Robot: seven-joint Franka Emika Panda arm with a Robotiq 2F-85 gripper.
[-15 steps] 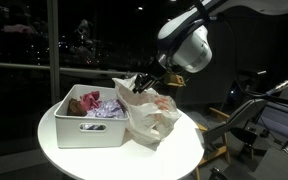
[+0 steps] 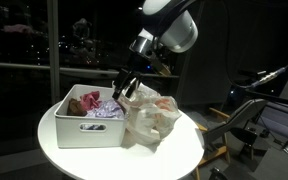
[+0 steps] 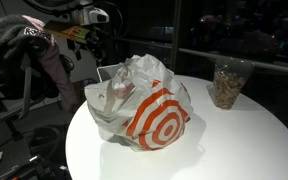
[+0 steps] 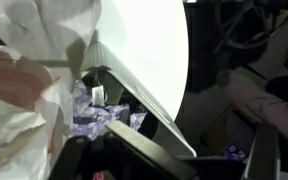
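Note:
A white bin [image 2: 89, 133] stands on the left of the round table, with a pink cloth [image 2: 89, 100] and a pale purple patterned cloth [image 2: 106, 109] inside. Beside it sits a crumpled white plastic bag [image 2: 152, 120], whose red target print [image 3: 159, 122] shows in the other exterior view. My gripper [image 2: 126, 82] is above the bin's right side, close to the bag's top. Seen from the wrist, its fingers stand wide apart and nothing shows held. Below lie the bin's wall [image 4: 144, 95] and the purple cloth [image 4: 92, 118], with the bag [image 4: 24, 90] at the left.
A clear container of brown pieces [image 3: 228, 82] stands toward the table's far edge in exterior view 2. Bare white tabletop [image 3: 234, 140] lies around the bag. A wooden-framed chair [image 2: 224, 125] is beyond the table at the right.
My gripper has moved left, from over the bag toward the bin. The bin appears still, and the bag stays beside it.

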